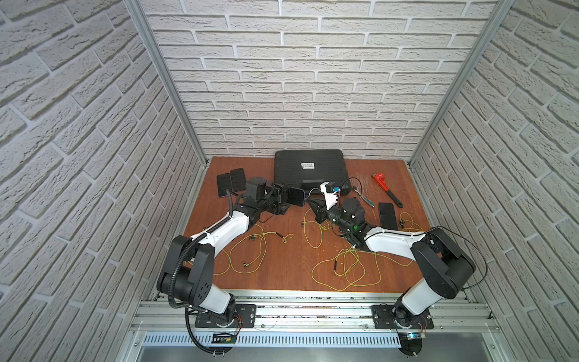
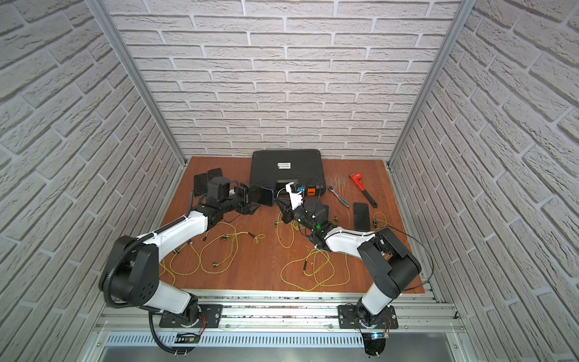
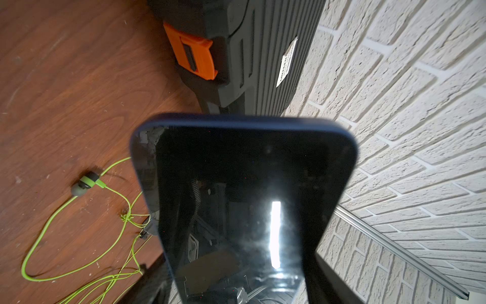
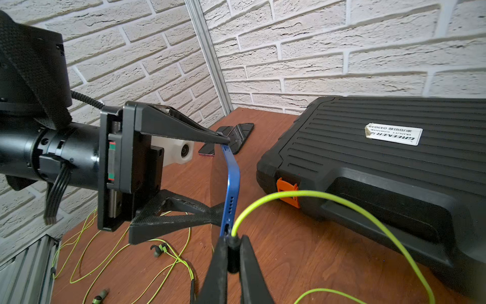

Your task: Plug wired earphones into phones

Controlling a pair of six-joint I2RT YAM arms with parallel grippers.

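A dark phone with a blue edge stands on edge in the air, my left gripper (image 1: 283,199) shut on it; in the left wrist view its screen (image 3: 243,167) fills the middle. Facing it from the right, my right gripper is shut on a black earphone plug (image 4: 233,248) with a yellow-green cable (image 4: 329,197) arching from it. The plug is in line with the phone's bottom edge, where the port is; whether it is inserted cannot tell.
A black case (image 4: 379,157) lies at the back centre. Phones (image 1: 223,184) lie back left, another (image 1: 387,217) at right beside a red wrench (image 1: 386,187). Tangled earphone cables (image 1: 349,271) cover much of the front table.
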